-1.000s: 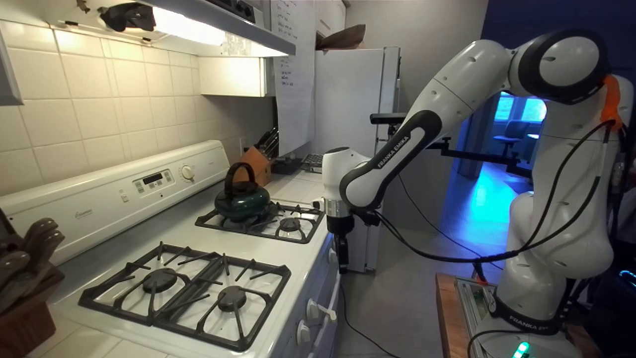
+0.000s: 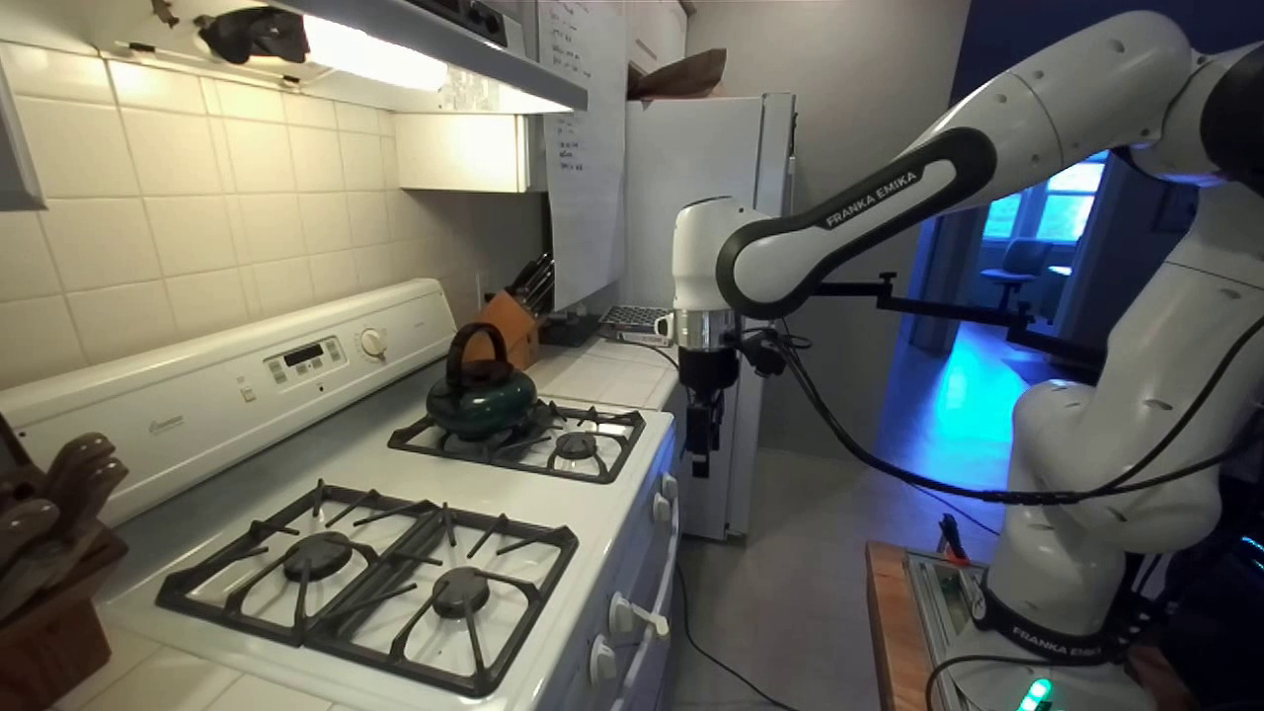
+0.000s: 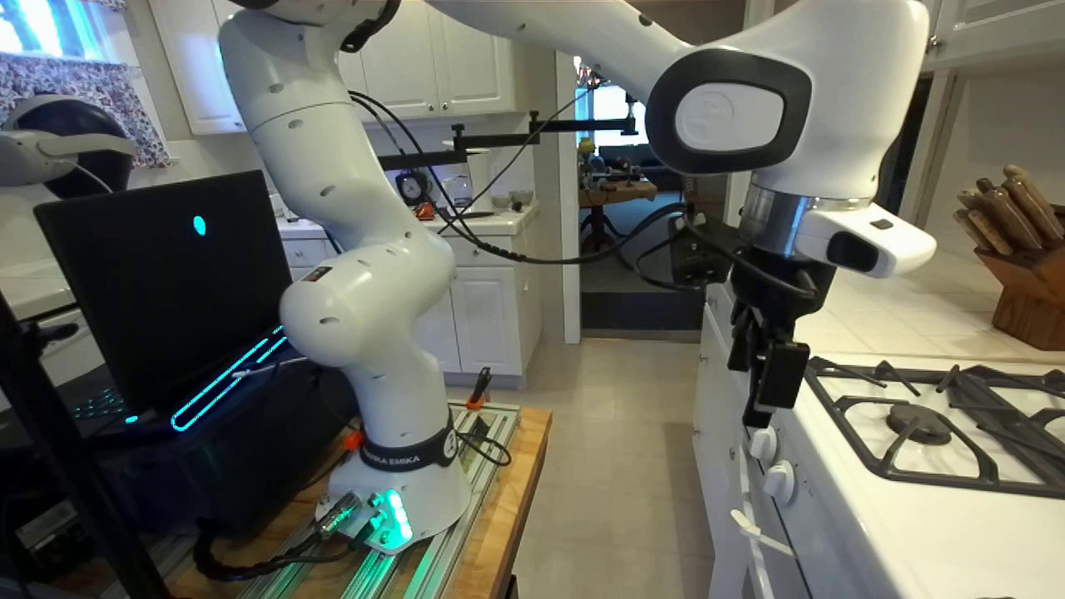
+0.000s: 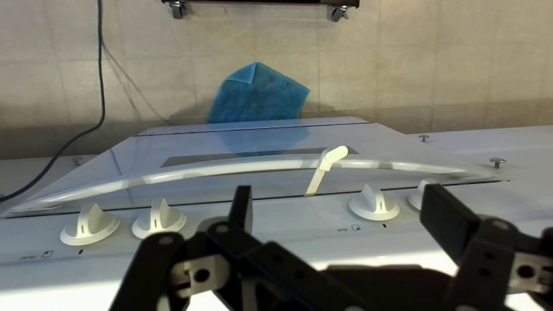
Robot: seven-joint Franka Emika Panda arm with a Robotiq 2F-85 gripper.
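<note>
My gripper stands open above the stove front, its two black fingers wide apart with nothing held between them. Below it in the wrist view run the white oven door handle and a row of white knobs, one knob lying between the fingers in the picture. A small white latch hooks over the handle. From the second exterior view, the gripper hangs pointing down beside the stove's front edge, near the knobs. No contact with knob or handle shows.
A dark green kettle sits on the rear burner grate, beyond the front grate. Knife blocks stand on the counter. On the floor lie a blue cloth and a dark cable. The aisle floor is otherwise clear.
The gripper has risen from low by the stove's front edge and shifted slightly right in the first exterior view. The arm's upper links have swung. Kettle and stove are unchanged.
</note>
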